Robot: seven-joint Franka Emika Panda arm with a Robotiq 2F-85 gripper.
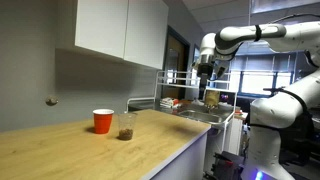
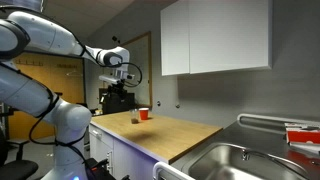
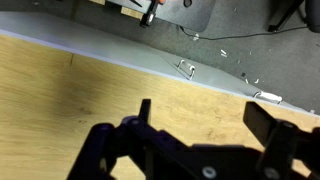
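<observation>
My gripper (image 1: 206, 82) hangs high above the counter's edge, well apart from anything on it. In the wrist view its two dark fingers (image 3: 143, 112) stand wide apart, with only wooden countertop and floor showing beyond the gap. On the wooden counter (image 2: 165, 134) stand a red cup (image 1: 103, 122) with a pale rim and a clear tumbler (image 1: 126, 127) with something brownish low inside. Both the red cup and the tumbler (image 2: 134, 116) are upright, a short way apart. Neither shows in the wrist view.
White wall cabinets (image 2: 216, 42) overhang the counter. A metal sink (image 2: 232, 160) lies at one end, with a red item (image 2: 302, 135) on the rack behind. A metal handle (image 3: 185, 68) juts from the counter front. Much of the countertop is bare.
</observation>
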